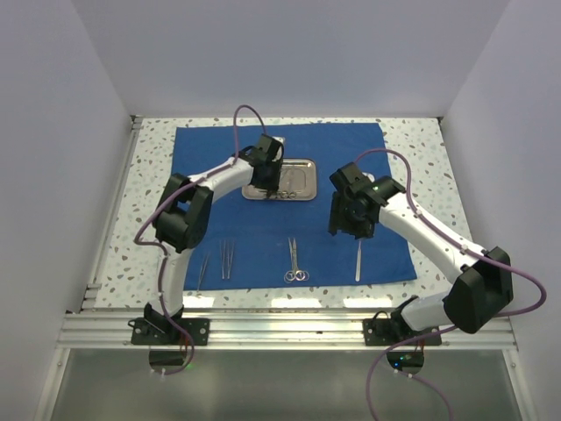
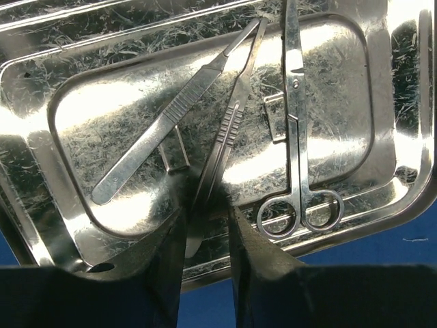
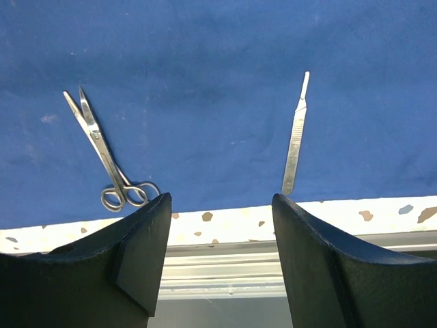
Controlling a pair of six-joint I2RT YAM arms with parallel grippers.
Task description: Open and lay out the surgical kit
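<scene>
In the left wrist view a steel tray (image 2: 82,116) holds two scalpel handles (image 2: 147,137) with tips meeting and scissors (image 2: 295,123) at the right. My left gripper is part open, its fingertips low over the middle handle (image 2: 233,109). My right gripper stands open over the blue cloth (image 3: 205,130), nothing between its fingers. Below it in the right wrist view lie scissors (image 3: 99,147) and a scalpel handle (image 3: 295,143).
In the top view, slender instruments (image 1: 227,259) lie at the cloth's lower left. Free cloth surrounds the tray. A speckled table border (image 1: 123,219) and metal rail (image 1: 280,324) edge the work area.
</scene>
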